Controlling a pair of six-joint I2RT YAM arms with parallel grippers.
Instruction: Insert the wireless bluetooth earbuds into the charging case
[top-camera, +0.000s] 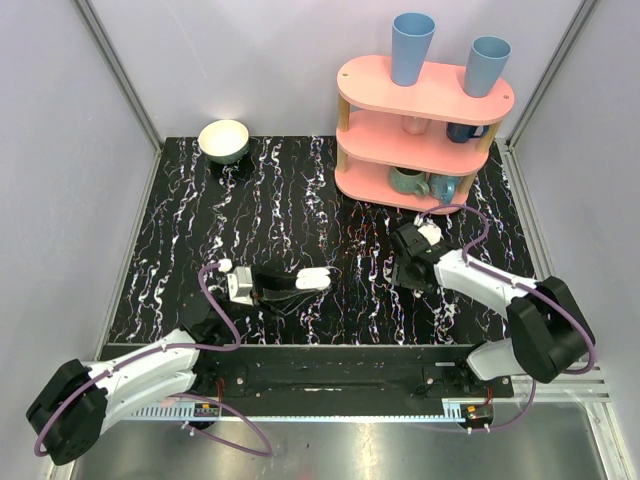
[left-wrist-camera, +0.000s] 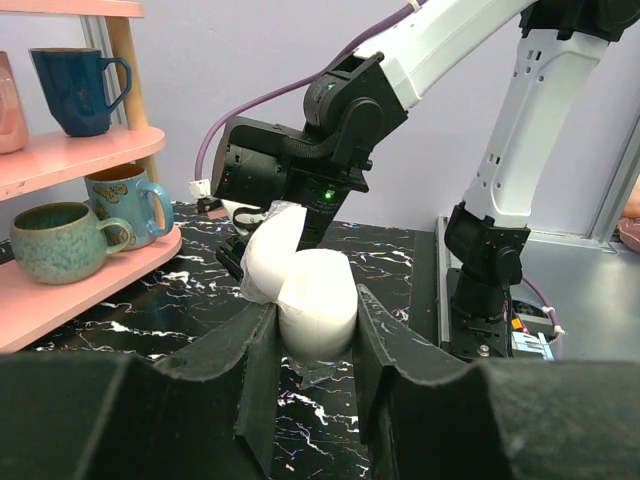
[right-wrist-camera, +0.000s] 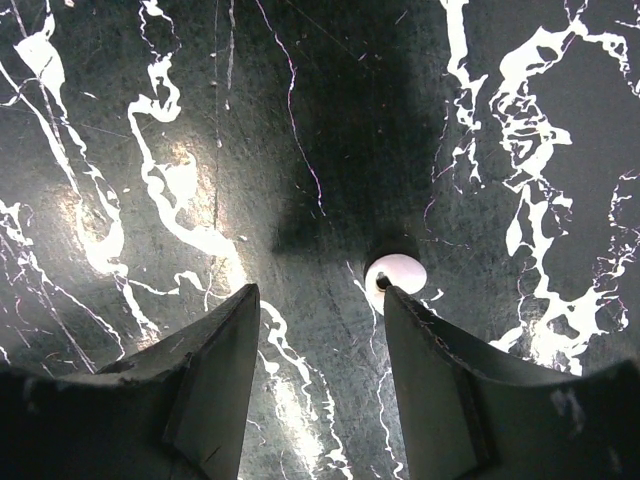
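Note:
The white charging case (left-wrist-camera: 316, 305), lid raised, is held in my left gripper, which is shut on it above the table; in the top view it shows at the left-centre (top-camera: 312, 280). A small white earbud (right-wrist-camera: 395, 272) lies on the black marble table in the right wrist view, just beyond my right gripper's right finger. My right gripper stands open over it, with nothing held between its fingers; in the top view it points down at the right side of the table.
A pink shelf (top-camera: 425, 88) with cups and mugs stands at the back right. A bowl (top-camera: 224, 141) sits at the back left. The middle of the marble table (top-camera: 270, 200) is clear.

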